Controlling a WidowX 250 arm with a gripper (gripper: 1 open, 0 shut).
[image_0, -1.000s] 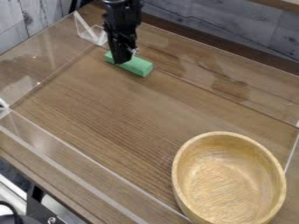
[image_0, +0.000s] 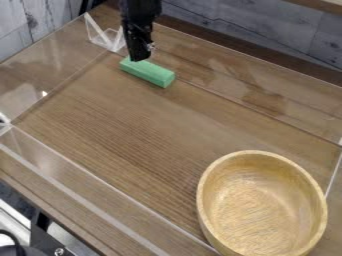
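My black gripper (image_0: 142, 48) hangs at the top, above and behind a green rectangular block (image_0: 147, 72) lying on the wooden table (image_0: 134, 130). The gripper is small and dark in the view, and I cannot tell whether it is open or shut.
A clear plastic item (image_0: 106, 36) lies left of the gripper. A large cream bowl (image_0: 261, 200) stands at the front right. The middle of the table is clear, with grey walls at the back.
My gripper has moved up and back, away from the green block. The block has stayed about where it was.
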